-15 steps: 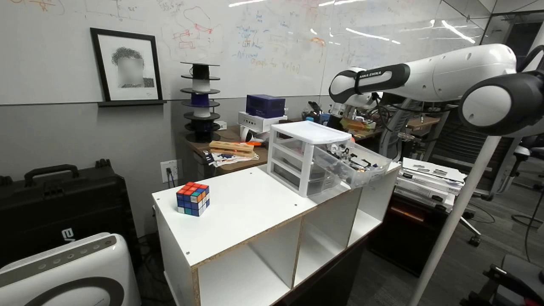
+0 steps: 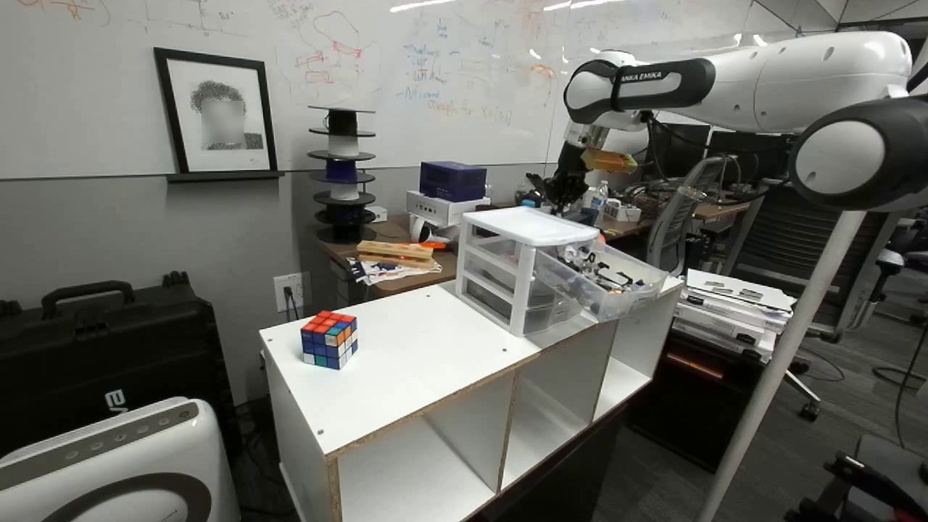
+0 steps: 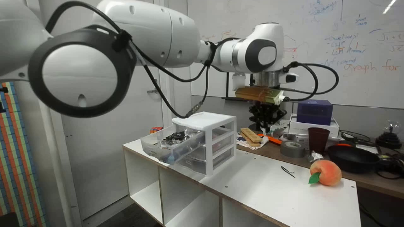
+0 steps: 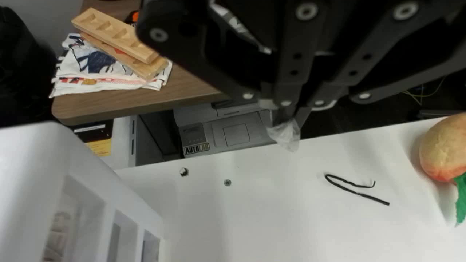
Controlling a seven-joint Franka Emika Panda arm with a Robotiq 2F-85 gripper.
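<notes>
High behind the drawer unit, my gripper (image 3: pixel 264 128) points down with its fingers together. In the wrist view a small piece of clear, crinkled film (image 4: pixel 286 136) shows at the fingertips; whether it is pinched or stuck there, I cannot tell. A bent black wire (image 3: pixel 288 171) lies on the white shelf top (image 3: pixel 257 189), clear of the gripper. To its right rests a peach (image 3: pixel 328 172) with a green leaf. The white drawer unit (image 3: pixel 210 142) has its top drawer (image 3: pixel 153 149) pulled out, holding dark small parts and clear bags.
A Rubik's cube (image 2: pixel 330 339) sits at the shelf's other end, beyond the drawers. The wooden desk (image 4: pixel 192 94) behind bears wooden blocks (image 4: pixel 118 37), a tape roll (image 3: pixel 292 149), a brown cup (image 3: pixel 318 139) and a black pan (image 3: pixel 352 158). Bare shelf surrounds the wire.
My arm has risen. The gripper, earlier low and hidden behind the drawer unit in exterior view 1, now shows above it.
</notes>
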